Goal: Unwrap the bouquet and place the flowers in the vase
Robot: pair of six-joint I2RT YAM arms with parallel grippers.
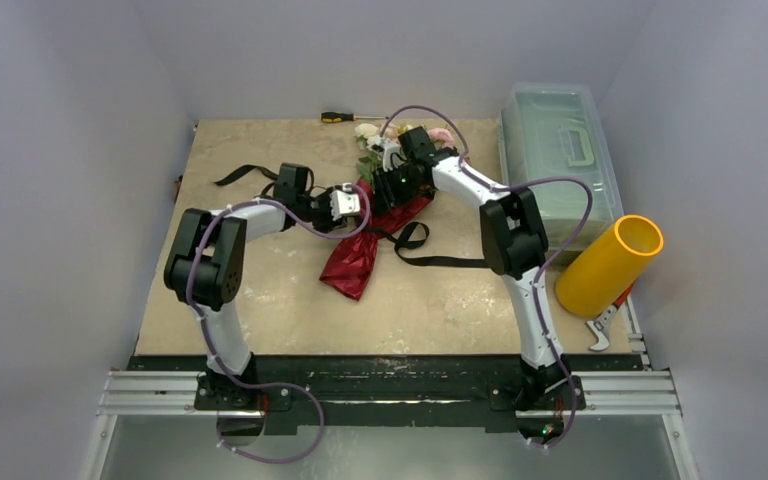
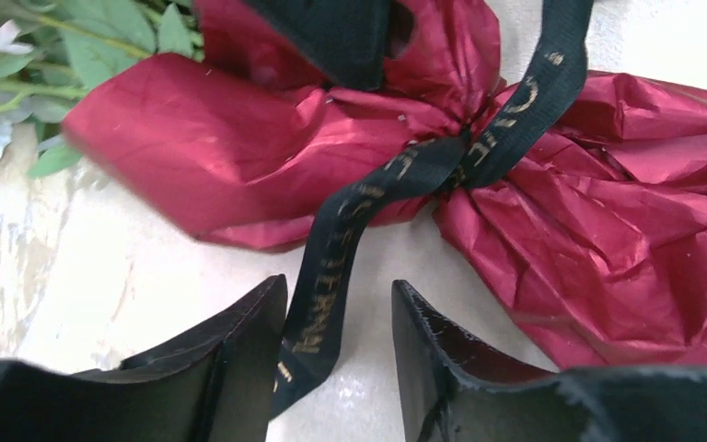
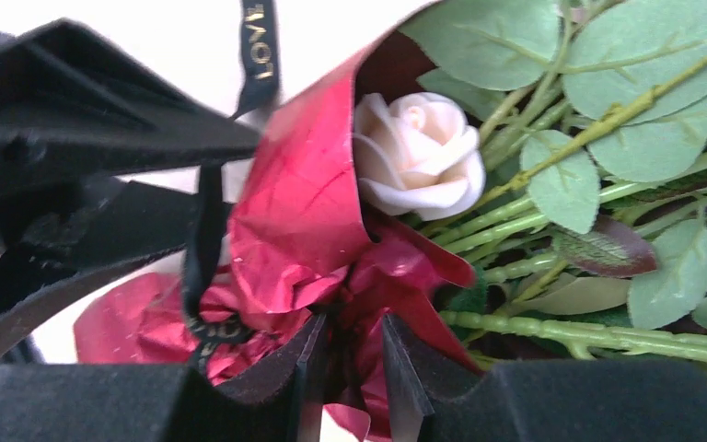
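Observation:
A bouquet in dark red wrapping (image 1: 350, 266) lies on the table, its flowers (image 1: 368, 132) toward the back. Black ribbon (image 2: 515, 115) ties the wrapping at its waist. My left gripper is open over the table beside that waist; a loose ribbon end runs through the gap and behind one finger. My right gripper is shut on a fold of the red wrapping just below its opening. Inside the opening are a cream rose (image 3: 419, 152) and green stems (image 3: 598, 336). The yellow vase (image 1: 600, 275) stands upright at the right edge.
A lidded clear bin (image 1: 558, 150) fills the back right. A screwdriver (image 1: 338, 117) lies along the back edge, and a wrench (image 1: 600, 332) is beside the vase. The front of the table is clear.

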